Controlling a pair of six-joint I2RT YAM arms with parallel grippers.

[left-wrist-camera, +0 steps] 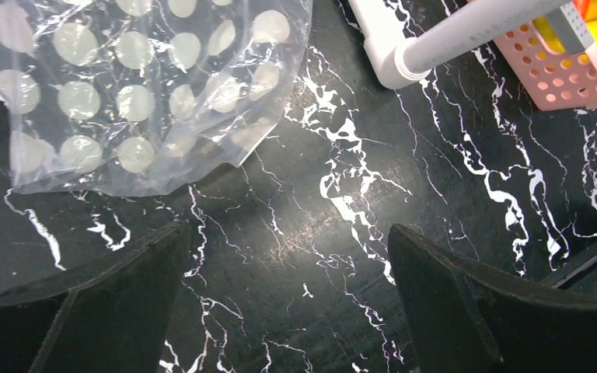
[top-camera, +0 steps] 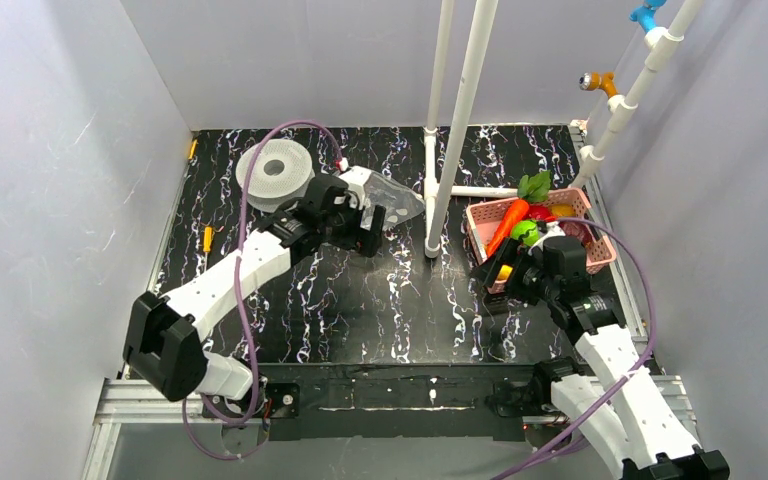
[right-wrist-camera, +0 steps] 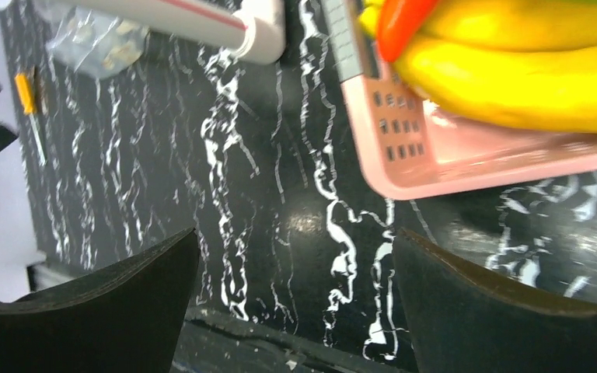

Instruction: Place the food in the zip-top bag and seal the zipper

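Observation:
A clear zip top bag with round pale dots (left-wrist-camera: 132, 101) lies flat on the dark marbled table; in the top view my left arm covers part of it. Above the table by the bag's near edge, my left gripper is open and empty. The pink basket (right-wrist-camera: 389, 155) at the right holds the food: a carrot (top-camera: 507, 222), a leafy green vegetable (top-camera: 534, 187), a green item (top-camera: 526, 232) and yellow bananas (right-wrist-camera: 513, 85) among others. My right gripper stands open over the basket's front left side, nothing between its fingers.
White pipes (top-camera: 460, 110) rise between bag and basket, with a horizontal pipe behind. A white roll (top-camera: 280, 174) stands at the back left, and an orange-handled tool (top-camera: 208, 240) lies at the left. The front middle of the table is clear.

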